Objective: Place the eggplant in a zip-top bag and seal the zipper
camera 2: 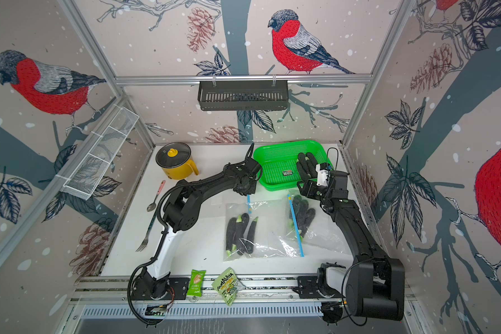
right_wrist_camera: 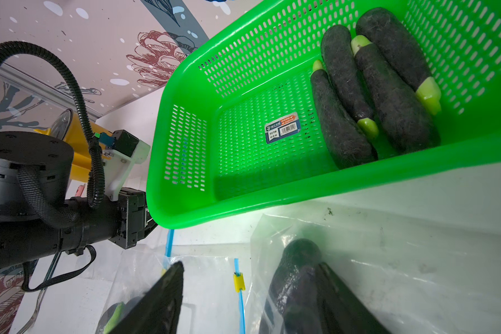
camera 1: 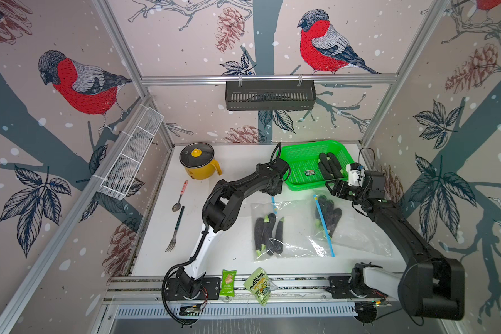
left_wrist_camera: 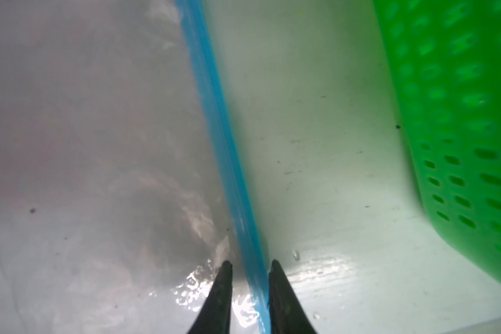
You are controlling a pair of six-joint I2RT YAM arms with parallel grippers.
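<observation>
Dark eggplants [camera 1: 268, 233] lie inside a clear bag at the middle of the table. A long blue zipper strip [camera 1: 324, 225] with a yellow slider [right_wrist_camera: 238, 282] runs down that bag's right side. More eggplants [right_wrist_camera: 295, 272] lie under clear film to its right. My left gripper is part open around another blue strip [left_wrist_camera: 222, 128] near the tray; whether its fingers touch the strip I cannot tell. My right gripper stands open above the right-hand eggplants, nothing between its fingers. Several loose eggplants [right_wrist_camera: 367, 94] lie in the green tray [right_wrist_camera: 217, 208].
At the back left stands a yellow pot [camera 1: 200, 167]. A spoon [camera 1: 180, 194] and a fork [camera 1: 176, 229] lie on the left. Two snack packets [camera 1: 228, 282] rest at the front edge. Bare table shows between the fork and the bag.
</observation>
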